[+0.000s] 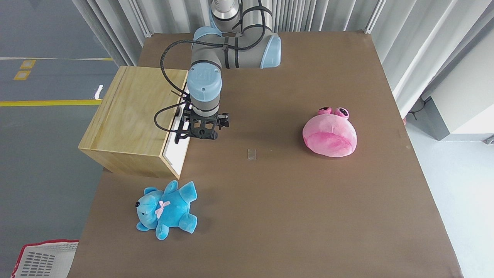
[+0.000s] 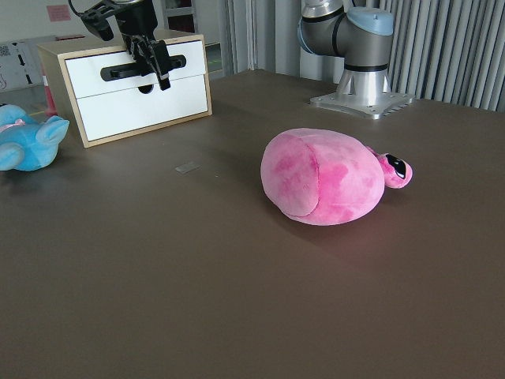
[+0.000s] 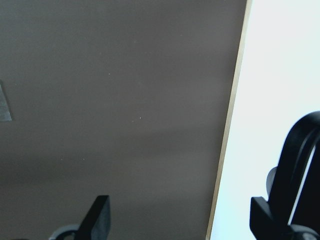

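A wooden cabinet with two white drawer fronts stands at the table's left; both drawers appear closed. My gripper is at the upper drawer's black handle, over the white front. In the wrist view that handle lies at the right, beside one finger. The fingers are open, not shut on it.
A blue teddy bear lies near the cabinet's front left corner, and a pink plush toy sits on the right. The brown table is otherwise largely clear. A basket stands beyond the table edge.
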